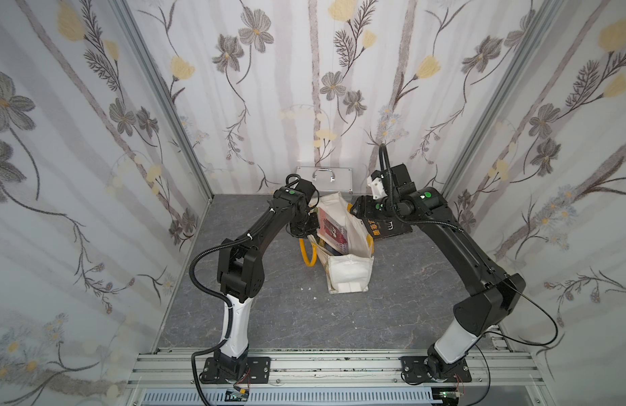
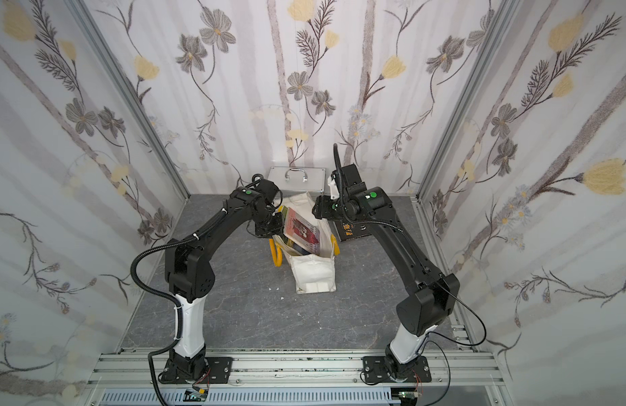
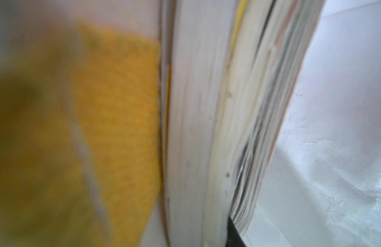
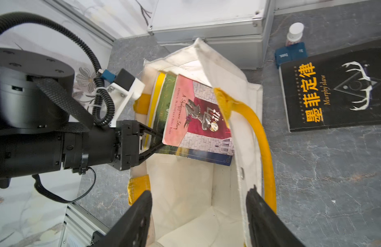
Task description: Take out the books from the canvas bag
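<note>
The white canvas bag (image 1: 348, 274) with yellow handles stands open mid-table. In it lean several books, topped by a pink-and-red one over a green one; their page edges (image 3: 194, 123) fill the left wrist view. At the bag's left side my left gripper (image 1: 313, 226) is shut on the canvas; whether a book is caught too is hidden. My right gripper hangs empty and open above the bag, its fingers (image 4: 134, 224) pointing toward its mouth. A black book (image 4: 334, 86) lies flat on the table to the right.
A silver case (image 4: 211, 24) stands behind the bag. A small white-capped bottle (image 4: 295, 33) and a blue box (image 4: 291, 53) sit by the black book's corner. The table's front and left areas are clear.
</note>
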